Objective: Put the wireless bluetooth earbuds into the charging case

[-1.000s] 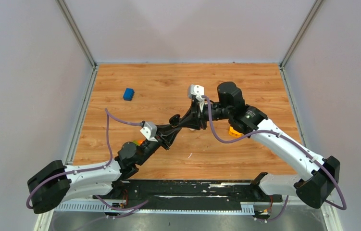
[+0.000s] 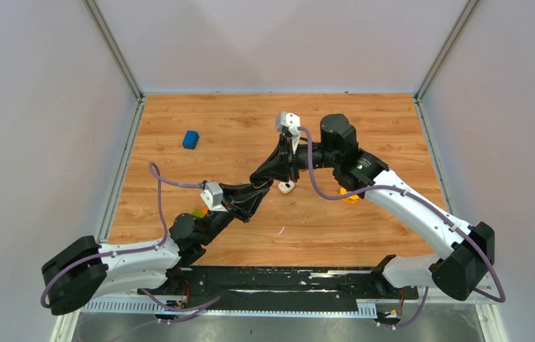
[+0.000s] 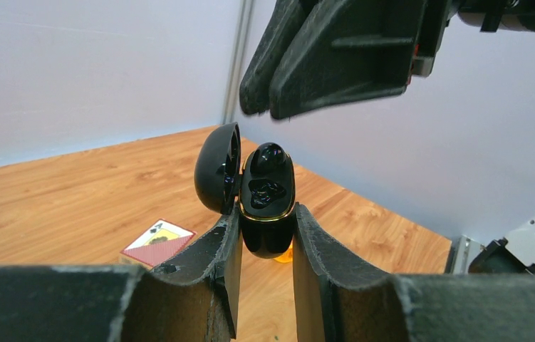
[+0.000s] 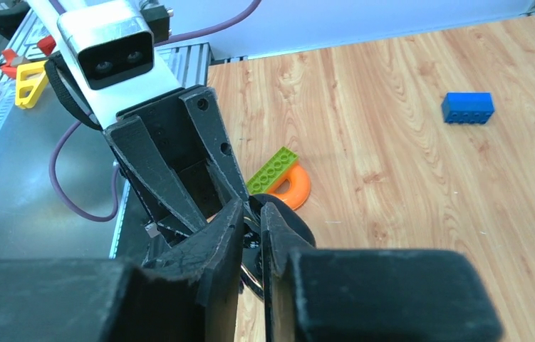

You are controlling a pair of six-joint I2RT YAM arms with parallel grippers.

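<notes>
In the left wrist view, a glossy black charging case with a gold rim stands upright, its lid swung open to the left. My left gripper is shut on the case's lower body. Inside the case, shiny black shapes show at top and middle; which are earbuds and which are empty wells I cannot tell. Just above hangs my right gripper, its fingers close together and apart from the case in this view. The right wrist view shows those fingers nearly meeting in front of the case; no earbud is discernible between them.
A blue brick lies at the back left. Green brick and orange ring sit near the left arm. A small white object rests under the right gripper, a playing card beyond the case. Much of the table is bare.
My right gripper has moved slightly left and toward the back, coming over the case, which it now partly covers in the top view. The left arm has barely shifted.
</notes>
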